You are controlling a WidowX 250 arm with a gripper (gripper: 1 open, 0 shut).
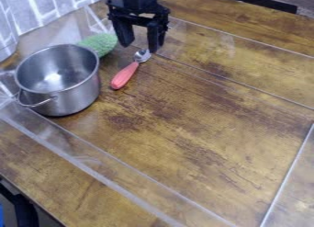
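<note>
The black gripper [140, 32] hangs at the top centre, above and apart from a utensil with a pink-red handle [124, 74] and a metal upper end, which lies on the wooden table [215, 120]. Its two fingers stand apart, with nothing visible between them. A steel pot [58, 76] with side handles sits to the left of the utensil. A green object [97, 43] lies behind the pot, partly hidden by it.
A white, ridged surface [37, 15] runs along the upper left. Transparent strips border the work area at left and right. The middle and right of the table are otherwise clear.
</note>
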